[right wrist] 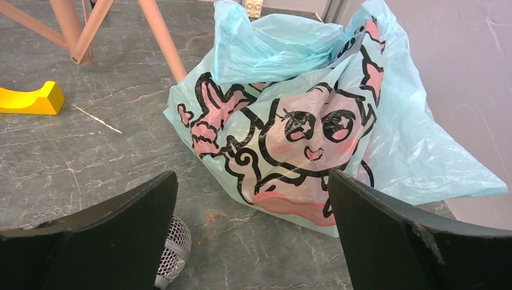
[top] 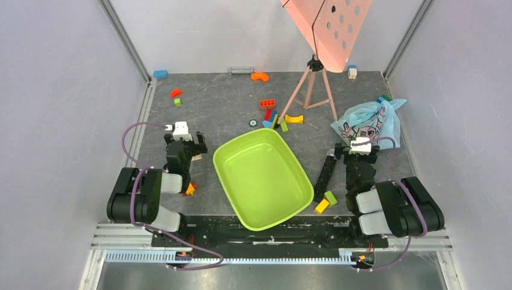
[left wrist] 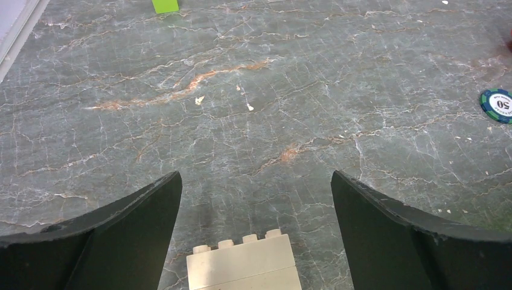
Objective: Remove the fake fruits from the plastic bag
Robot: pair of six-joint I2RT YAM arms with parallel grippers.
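A light blue plastic bag (top: 367, 121) with a pink cartoon print lies at the right of the table, by the wall. In the right wrist view the bag (right wrist: 302, 139) fills the upper middle, crumpled, and no fruit can be made out through it. Just in front of it my right gripper stands open with nothing between its fingers. From above, the right gripper (top: 356, 150) partly overlaps the bag's near edge. Over on the left side, my left gripper (top: 186, 142) is open too. Its fingers (left wrist: 121, 229) are wide apart above bare table and a beige brick (left wrist: 243, 263).
An empty green basin (top: 262, 180) takes up the table's front middle. A black microphone (top: 325, 176) lies between it and my right arm. The pink stand's tripod (top: 310, 90) rises left of the bag. Several toy blocks are scattered around; the far left is mostly clear.
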